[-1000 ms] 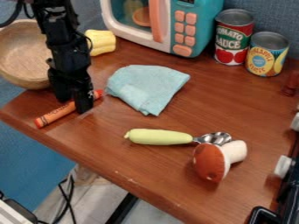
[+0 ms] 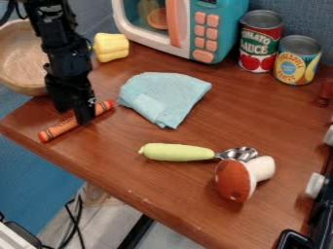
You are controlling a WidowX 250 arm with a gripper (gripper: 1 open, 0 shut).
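My black gripper (image 2: 81, 109) is lowered at the left of the wooden table, right over an orange-red crayon-like stick (image 2: 56, 129) that lies diagonally near the left edge. The fingertips are at the stick's upper half and hide part of it; whether they are closed on it I cannot tell. A light blue cloth (image 2: 162, 95) lies to the right of the gripper. A pale green-handled scoop (image 2: 178, 152) lies in front, beside a toy mushroom (image 2: 237, 181).
A wooden bowl (image 2: 18, 58) sits behind the arm, with a yellow object (image 2: 111, 47) nearby. A toy microwave (image 2: 176, 24), tomato sauce can (image 2: 258, 44) and second can (image 2: 297, 63) stand at the back. Black equipment (image 2: 316, 209) lines the right edge.
The gripper has shifted very slightly at the stick, and the wooden bowl slightly to the left; the other objects have not moved.
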